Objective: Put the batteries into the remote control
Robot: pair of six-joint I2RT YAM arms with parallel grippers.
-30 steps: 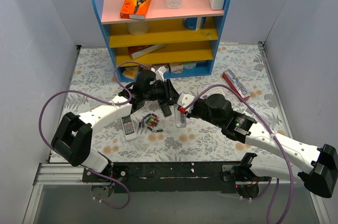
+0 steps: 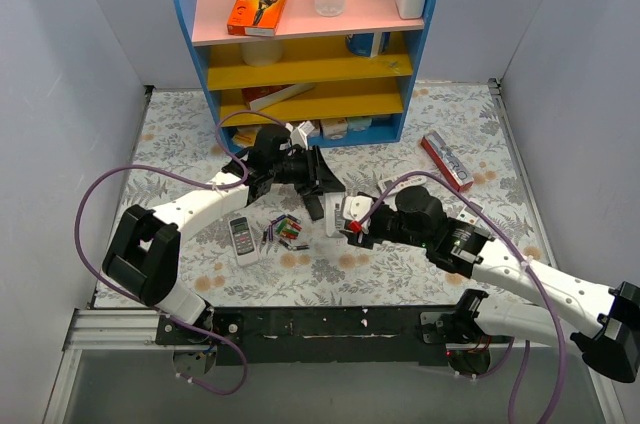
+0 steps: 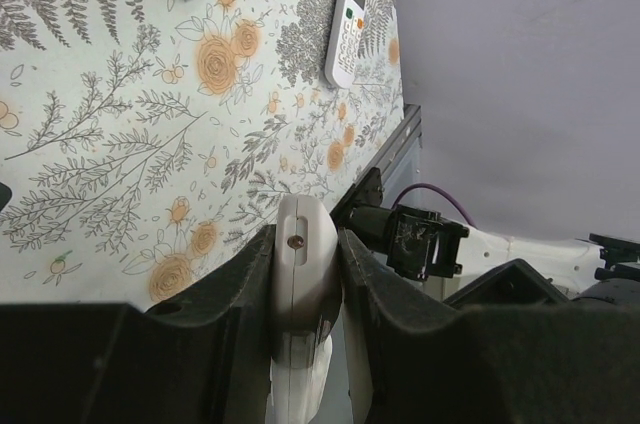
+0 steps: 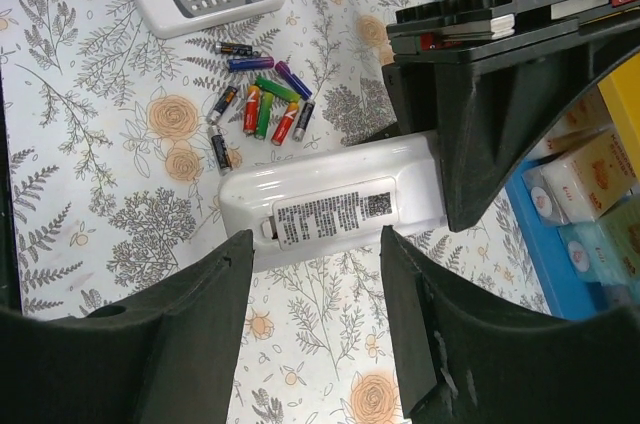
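A white remote control point(image 2: 333, 216) is held above the table by my left gripper, which is shut on one end of it. In the right wrist view the back of the remote point(image 4: 420, 189) is turned to the camera, with a barcode sticker on it. My right gripper is part open just in front of the remote's lower edge, nothing between its fingers; whether it touches the remote, I cannot tell. Several loose batteries point(image 4: 250, 109) of mixed colours lie on the table beyond the remote.
Another white remote point(image 2: 243, 240) lies left of the batteries, and a dark one point(image 2: 313, 206) lies by the left gripper. A red box point(image 2: 447, 161) is at the back right. A blue-sided shelf point(image 2: 310, 74) stands behind. The table's front strip is clear.
The right gripper has come forward, toward the table's front edge, beside the remote. The held remote has shifted slightly left. The batteries have not moved.
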